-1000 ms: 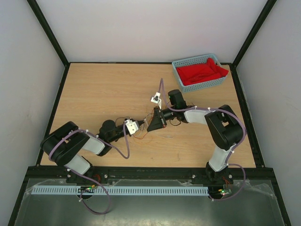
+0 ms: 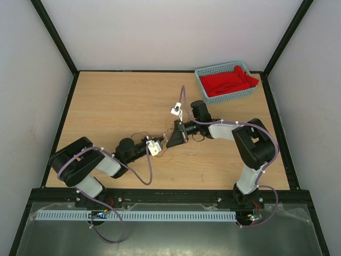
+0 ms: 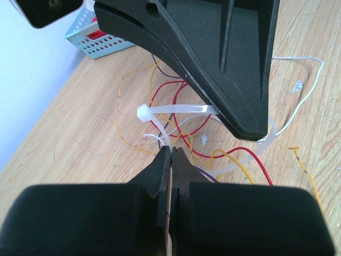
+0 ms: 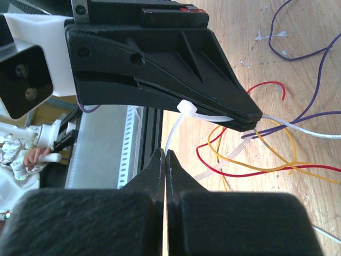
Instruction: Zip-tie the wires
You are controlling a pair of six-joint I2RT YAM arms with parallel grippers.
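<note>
My left gripper (image 2: 161, 140) and right gripper (image 2: 171, 143) are close together at the table's middle. In the left wrist view a white zip tie (image 3: 145, 113) loops near red, yellow, purple and white wires. My left gripper is shut on one strand of the zip tie, below its head. In the right wrist view my right gripper is shut on the zip tie's other thin strand, near the white head (image 4: 186, 108). The wires lie loosely bunched on the wood behind and below the fingers.
A blue basket (image 2: 226, 97) with red cloth (image 2: 224, 82) stands at the back right of the table. The table (image 2: 112, 96) is clear at the back left and along the front right.
My left gripper and its arm have shifted slightly toward the front right, with the hanging cable moving along. The right arm looks still.
</note>
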